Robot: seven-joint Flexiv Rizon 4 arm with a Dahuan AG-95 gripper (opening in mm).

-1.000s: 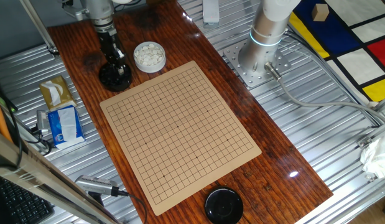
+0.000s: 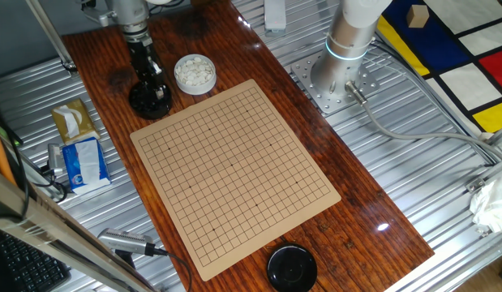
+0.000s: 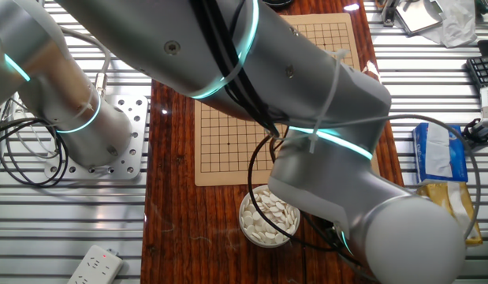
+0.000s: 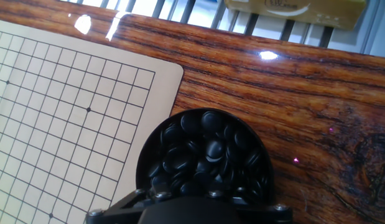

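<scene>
Black go stones [image 4: 176, 160] fill a round black bowl [image 4: 267, 155], which stands beside a corner of the go board [image 4: 170, 74]. My gripper [image 2: 157, 91] points down at this bowl in exterior view 1, its tips at or inside the rim. Only the gripper's dark upper parts show along the bottom of the wrist view; the fingertips are hidden, so their opening and anything between them cannot be made out. The board [image 2: 232, 165] is bare. A white bowl of white stones [image 2: 195, 75] sits close by the black one.
An empty-looking black dish [image 2: 291, 268] stands at the board's opposite end. Tissue packs [image 2: 87, 165] lie off the table's side. My arm [image 3: 228, 71] stretches over the board in exterior view 2. The wooden strip on the base side of the board is clear.
</scene>
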